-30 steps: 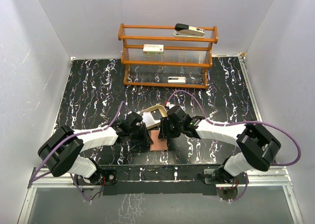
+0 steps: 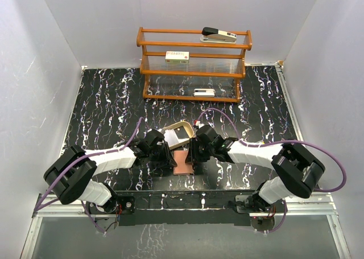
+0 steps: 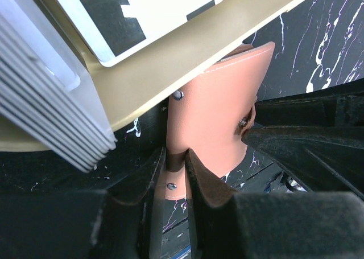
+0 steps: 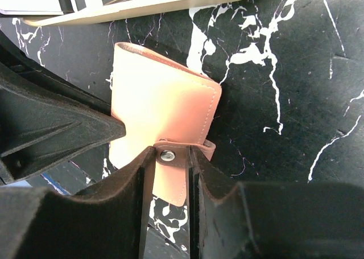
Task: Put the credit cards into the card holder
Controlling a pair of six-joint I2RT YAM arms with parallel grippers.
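The pinkish-tan leather card holder (image 2: 183,167) lies on the black marbled table between both arms. My left gripper is shut on its left edge, near a small metal stud. Over the holder's opposite side, my right gripper stands partly open, fingertips on either side of the strap (image 4: 181,155) with its metal snap; whether they touch it I cannot tell. The strap lies against the holder's face. White and dark cards (image 3: 114,14) rest in a cream tray (image 2: 183,123) just behind the holder. The holder's inside is mostly hidden.
A wooden-framed shelf (image 2: 193,57) at the back carries a stapler (image 2: 219,36), a small box (image 2: 177,57) and a white item (image 2: 204,93). A grey ridged piece (image 3: 45,94) sits at the tray's left. Open table lies to both sides.
My right gripper has shifted slightly toward the front and right along the holder's right edge. The left arm, holder and tray look unmoved.
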